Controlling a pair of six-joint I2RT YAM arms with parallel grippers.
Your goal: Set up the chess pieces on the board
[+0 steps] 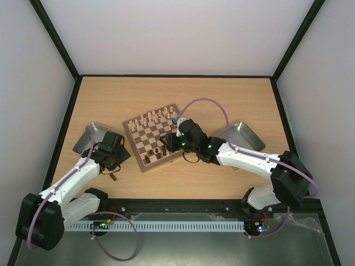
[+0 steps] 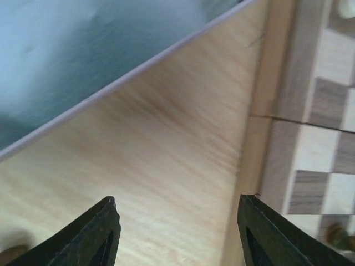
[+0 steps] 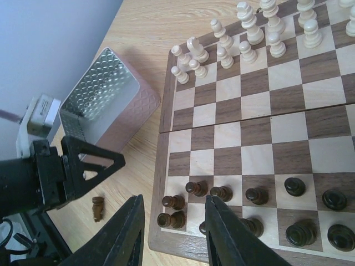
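The chessboard (image 1: 145, 133) holds white pieces (image 3: 249, 22) along its far rows and dark pieces (image 3: 300, 233) along the near rows. A loose dark piece lies on the wood left of the board, also at the blurred lower left of the left wrist view. My left gripper is above bare wood between a bin and the board, fingertips apart, nothing between them. My right gripper hangs over the board's right side, near its near-right dark pieces, fingers apart; some pieces behind its fingers are partly hidden.
A grey bin (image 1: 83, 141) stands left of the board, under my left arm. A metal tray (image 1: 249, 136) sits at the right, partly behind my right arm. Bare table lies behind the board.
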